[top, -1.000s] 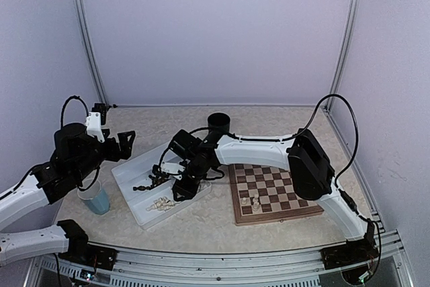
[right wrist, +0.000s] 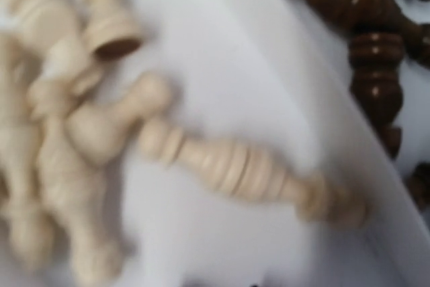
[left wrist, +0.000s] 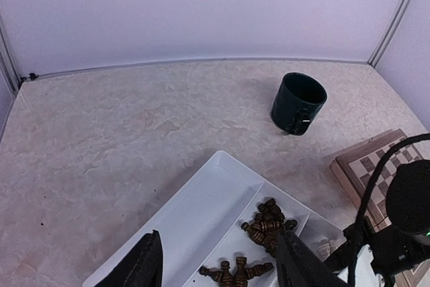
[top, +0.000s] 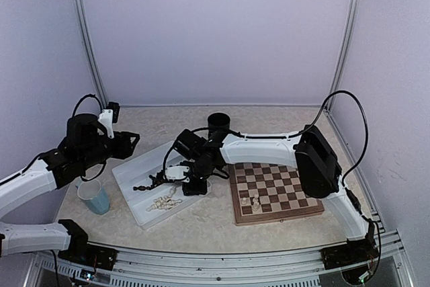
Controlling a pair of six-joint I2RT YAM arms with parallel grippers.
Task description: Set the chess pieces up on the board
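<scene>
Light wooden chess pieces (top: 163,203) lie in the near compartment of the white tray (top: 142,218). In the right wrist view, blurred, a single light piece (right wrist: 235,169) rests on its side near a divider, with more light pieces (right wrist: 74,186) heaped at left. Dark pieces (left wrist: 269,223) lie in the neighbouring compartment. My right gripper (top: 195,189) is low over the tray's right end; its fingertips and anything between them are hidden. My left gripper hangs above the table at left, open and empty. The chessboard (top: 269,186) has a few light pieces (top: 255,201) standing at its near left corner.
A dark mug (top: 218,123) stands behind the tray, and a light blue cup (top: 94,197) is at its left, below my left arm. My right forearm (top: 262,149) crosses over the board's far edge. Bare table lies in front of the board.
My right gripper has shifted slightly to the right over the tray. The left gripper has turned and edged a little to the right. The pieces on the board look unchanged.
</scene>
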